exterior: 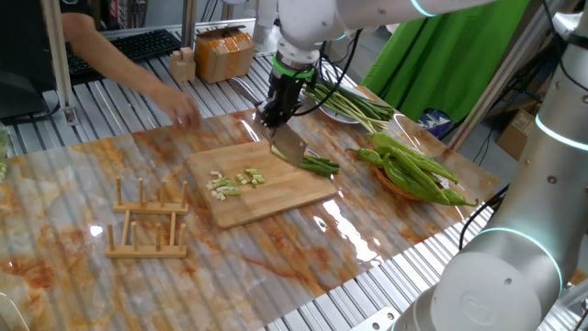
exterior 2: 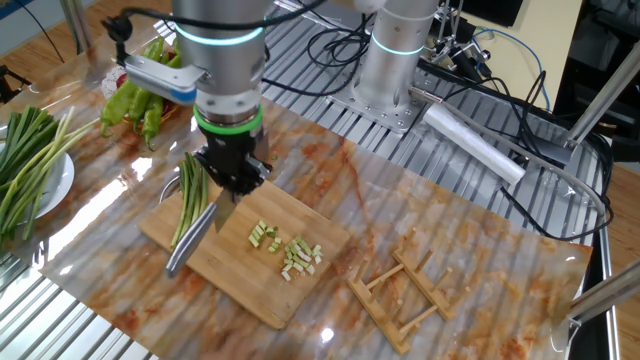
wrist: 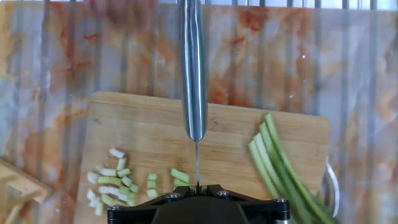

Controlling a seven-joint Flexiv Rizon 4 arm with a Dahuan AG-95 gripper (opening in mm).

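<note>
A metal cleaver is held in my gripper, which is shut on it; the blade hangs over the far right part of the wooden cutting board. In the wrist view the steel handle points away from the gripper, and the thin edge of the blade runs into the fingers. Uncut green onion stalks lie on the board to the right of the blade. Chopped white and green pieces rest in loose clusters to its left. Whether the blade touches the board cannot be told.
A wooden peg rack stands left of the board. Green peppers fill a basket on the right, and a plate of green onions stands behind. A person's hand reaches over the far table edge.
</note>
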